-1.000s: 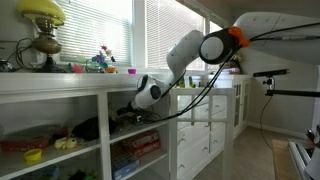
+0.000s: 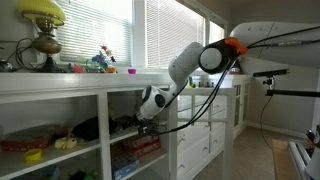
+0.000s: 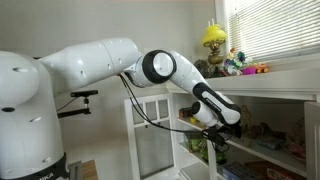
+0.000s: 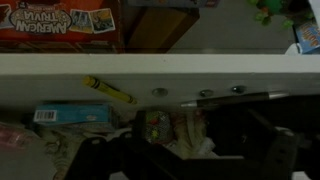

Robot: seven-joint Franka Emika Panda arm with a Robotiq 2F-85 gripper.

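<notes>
My gripper is open; its dark fingers [image 4: 125, 150] stand wide apart in the wrist view, and I see nothing held between them. In exterior view 1 the gripper [image 2: 147, 128] hangs at the front of the cabinet's middle shelf. Exterior view 2 shows the gripper [image 3: 217, 140] there too. Along the pale shelf edge [image 4: 60, 64] in the wrist view, a yellow crayon [image 4: 108, 90] lies to the left and a dark pen [image 4: 235, 100] to the right. Small round objects [image 4: 160, 92] sit between and near them. The dim light hides details around the fingertips.
A red American trivia box [image 4: 60, 25] lies beyond the shelf edge, and a small blue box [image 4: 75, 114] is beside the left finger. Dark clutter fills the shelf. A cabinet divider [image 2: 104, 135] stands left of the gripper; white drawers [image 2: 195, 145] are to the right.
In exterior view 1 the gripper and wrist have moved down and slightly right, toward the shelf's front edge. The things on the shelves show no clear change.
</notes>
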